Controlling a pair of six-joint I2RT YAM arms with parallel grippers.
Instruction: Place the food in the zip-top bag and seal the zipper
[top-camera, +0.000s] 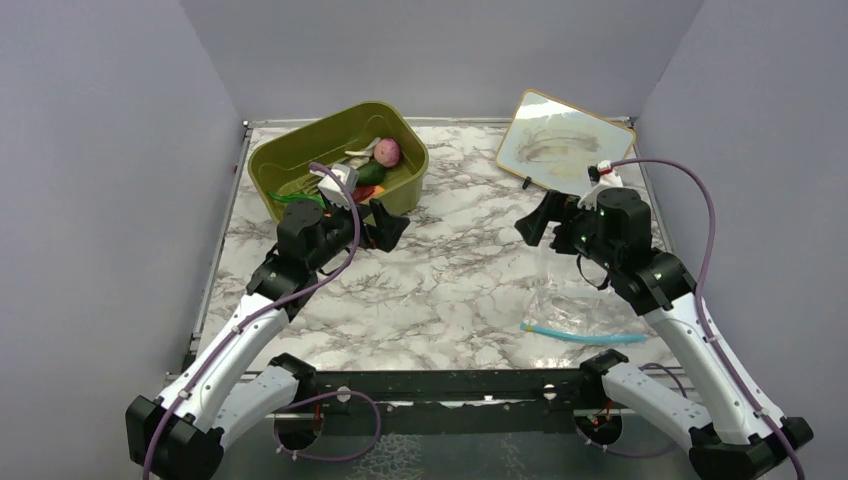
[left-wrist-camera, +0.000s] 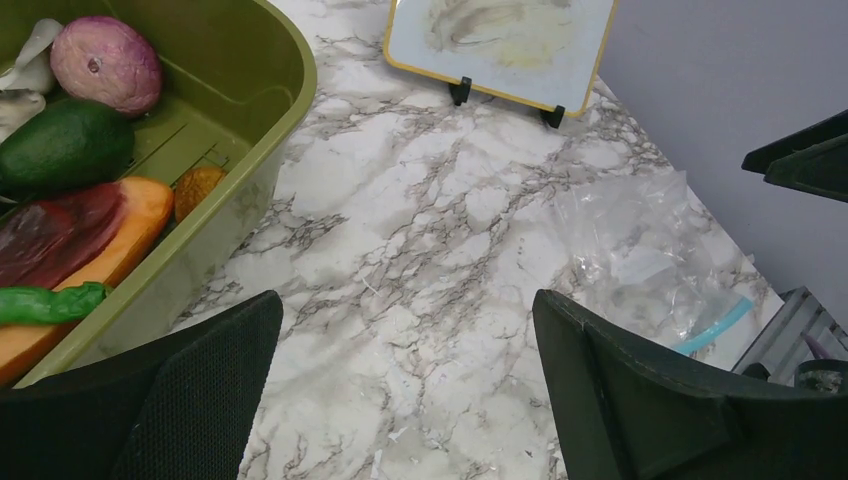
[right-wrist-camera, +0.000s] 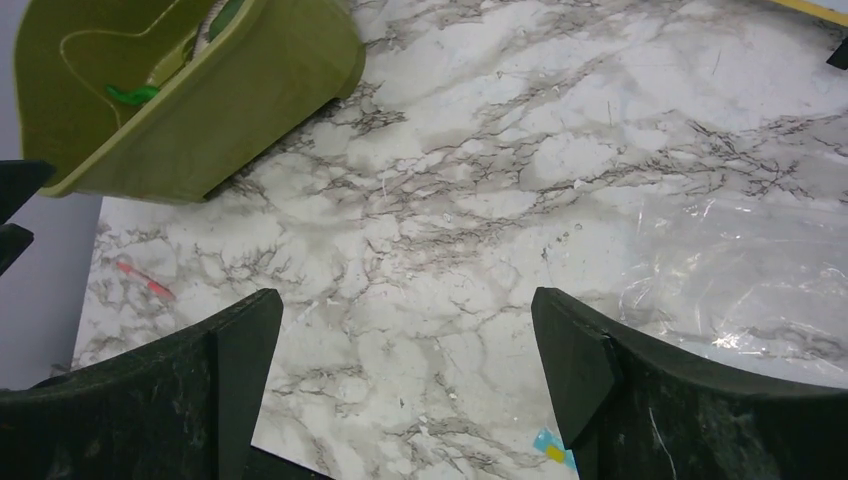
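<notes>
An olive-green bin (top-camera: 330, 125) at the back left holds food: a purple onion (left-wrist-camera: 105, 62), a dark green avocado (left-wrist-camera: 65, 150), an orange piece with red flesh (left-wrist-camera: 120, 240) and a green pepper (left-wrist-camera: 45, 303). A clear zip-top bag (top-camera: 580, 305) lies flat at the front right, its blue zipper strip (top-camera: 580, 335) toward the front edge. My left gripper (top-camera: 388, 225) is open beside the bin's front right, fingers empty. My right gripper (top-camera: 540, 222) is open above the bag's back part, also empty.
A white board (top-camera: 560, 130) with a yellow frame stands on small black feet at the back right. The marble table (top-camera: 440, 280) is clear in the middle. A small red stick (right-wrist-camera: 145, 280) lies below the bin's near end in the right wrist view. Grey walls surround the table.
</notes>
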